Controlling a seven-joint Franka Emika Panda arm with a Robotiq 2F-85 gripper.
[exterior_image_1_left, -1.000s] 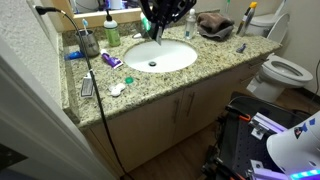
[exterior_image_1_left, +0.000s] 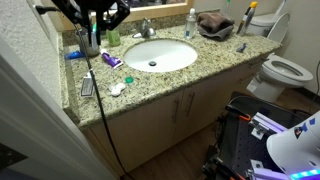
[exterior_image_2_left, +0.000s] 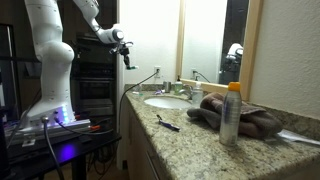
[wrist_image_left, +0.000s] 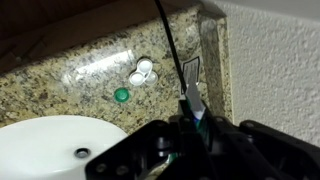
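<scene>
My gripper (exterior_image_1_left: 97, 20) is high over the left end of the counter, by the wall. In the wrist view a slim, pale bluish-violet object (wrist_image_left: 194, 103) shows at my gripper, whose fingers look shut on it; what it is cannot be made out. A purple tube (exterior_image_1_left: 111, 61) lies on the counter below. Nearer the front edge are a silver flat item (exterior_image_1_left: 88, 86), white caps (exterior_image_1_left: 118, 89) and a green cap (wrist_image_left: 122, 95). From the side, my gripper (exterior_image_2_left: 124, 50) stands well above counter height.
A white sink (exterior_image_1_left: 160, 55) is set into the granite counter (exterior_image_1_left: 180, 85). A black cable (exterior_image_1_left: 103, 115) hangs across the counter's left end. Bottles (exterior_image_1_left: 113, 37) stand at the back. A grey towel (exterior_image_2_left: 240, 115) and a clear bottle (exterior_image_2_left: 231, 115) occupy the far end.
From above the sink, my gripper has swung left to the counter's end near the wall. The items lying on the counter look unmoved.
</scene>
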